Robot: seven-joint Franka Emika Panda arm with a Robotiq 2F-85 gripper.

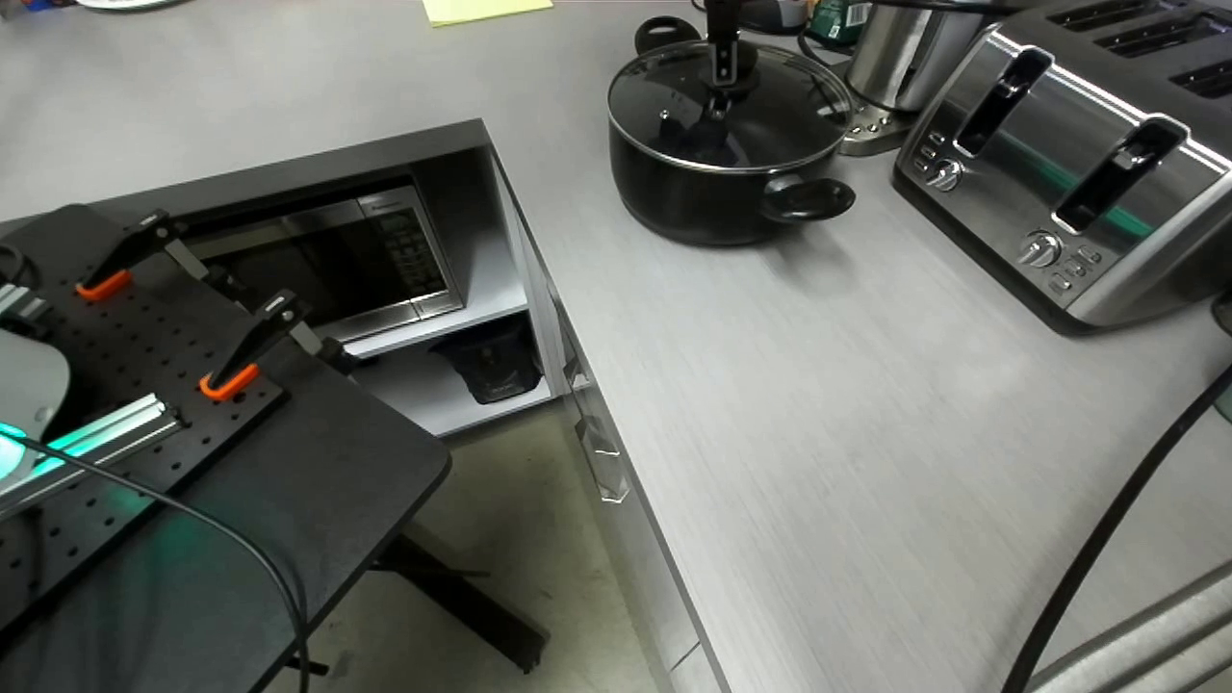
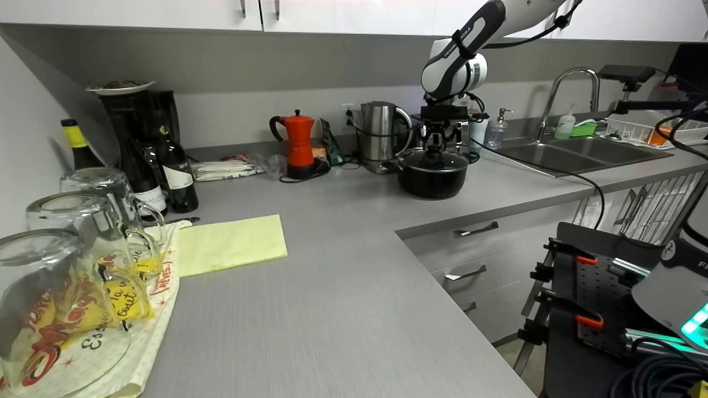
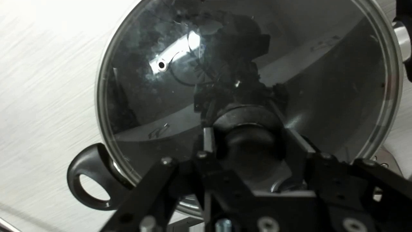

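Observation:
A black pot [image 1: 699,208] stands on the grey counter with its glass lid [image 1: 768,98] lying over its top, level as far as shows. In the wrist view the lid [image 3: 309,58] fills most of the picture, its dark round knob [image 3: 249,143] near the middle. My gripper points down over the lid, its fingers [image 3: 209,140] spread on either side of the knob. A narrow gap shows by the left finger; contact on the right side is too dark to tell. From across the counter, the arm reaches down to the pot [image 2: 432,182].
A steel toaster [image 1: 1074,162] stands right of the pot, and a kettle [image 2: 379,136] is close behind it. The counter [image 1: 797,439] in front is clear. Glass mugs [image 2: 73,265] and a yellow cloth [image 2: 229,245] lie farther off.

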